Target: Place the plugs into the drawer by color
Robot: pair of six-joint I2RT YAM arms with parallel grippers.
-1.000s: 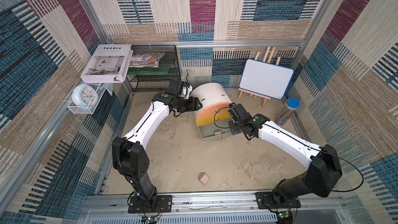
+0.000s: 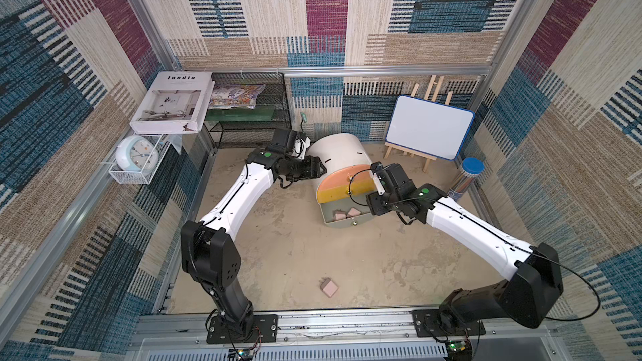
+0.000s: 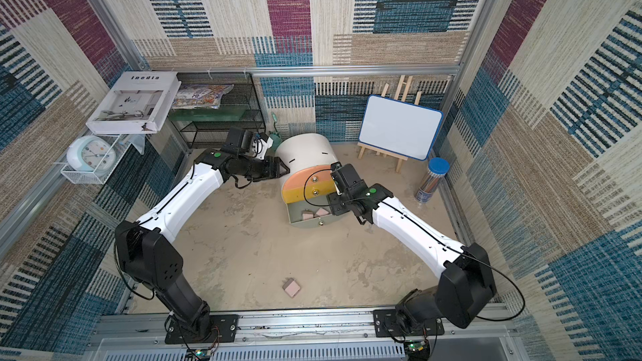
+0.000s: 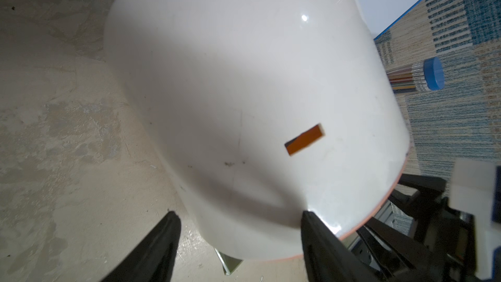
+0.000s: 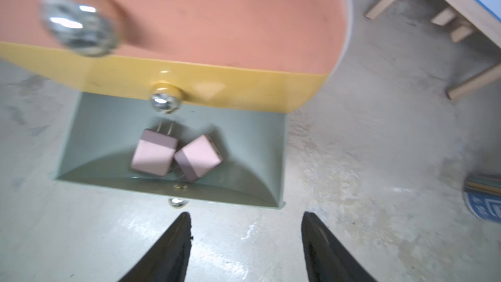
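Observation:
Two pinkish plugs (image 5: 152,154) (image 5: 199,159) lie in the open grey-green bottom drawer (image 5: 245,130) of the rounded white cabinet (image 4: 245,73), below its yellow and orange fronts. Another pink plug (image 2: 329,286) lies on the floor near the front edge. My left gripper (image 2: 317,167) is at the cabinet's left side; in the left wrist view its fingers stand apart over the white shell, with nothing gripped visible. My right gripper stands open in front of the drawer's right part, with nothing between its fingers.
A whiteboard on an easel (image 2: 429,127) stands at the back right, with a blue-lidded canister (image 2: 466,180) in front of it. A wire shelf (image 2: 247,137) stands at the back left. The floor in front of the cabinet is mostly clear.
My right arm has shifted right, and two plugs now show in the drawer where one was visible earlier. My left arm looks unmoved.

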